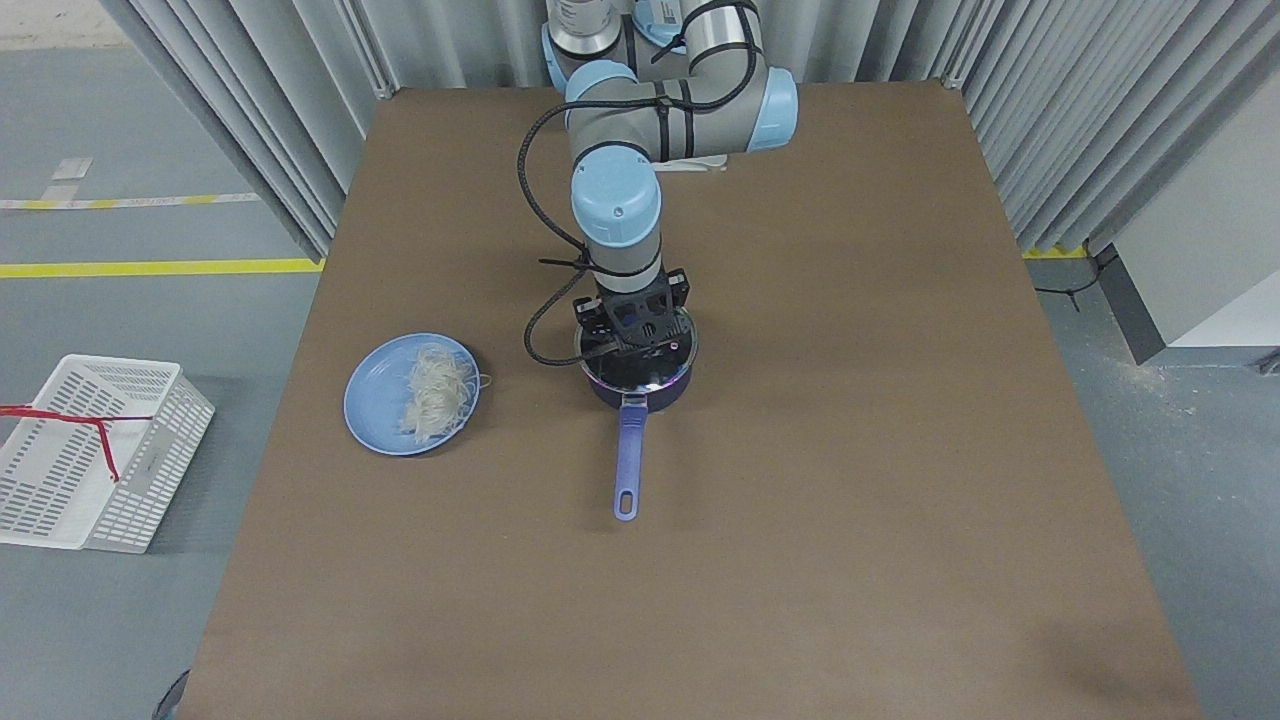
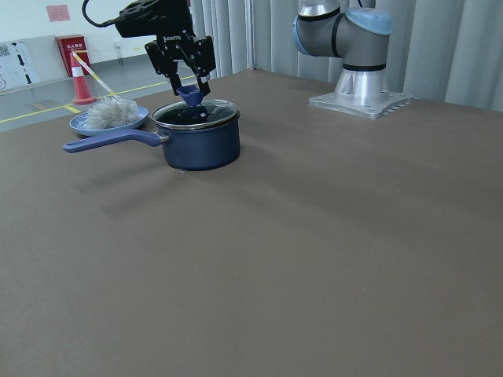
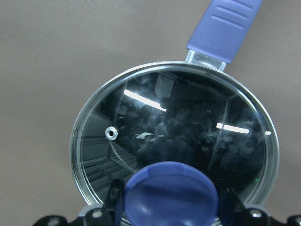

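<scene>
A dark blue saucepan [image 2: 200, 149] with a long blue handle [image 1: 630, 462] [image 3: 223, 28] sits on the table, covered by a glass lid [image 3: 174, 113]. My gripper [image 2: 181, 71] is directly over it, fingers either side of the lid's blue knob [image 3: 170, 193] and apparently shut on it in the wrist view. Whether the lid is lifted off the rim is hard to tell; it looks seated. Left of the pan in the front view is a blue plate [image 1: 373, 396] with pale, stringy noodle-like material [image 1: 434, 390].
The brown table [image 1: 864, 504] is clear to the right and in front of the pan. A white plastic basket [image 1: 162, 468] stands on the floor left of the table. The arm's base [image 2: 361, 98] is at the table's back.
</scene>
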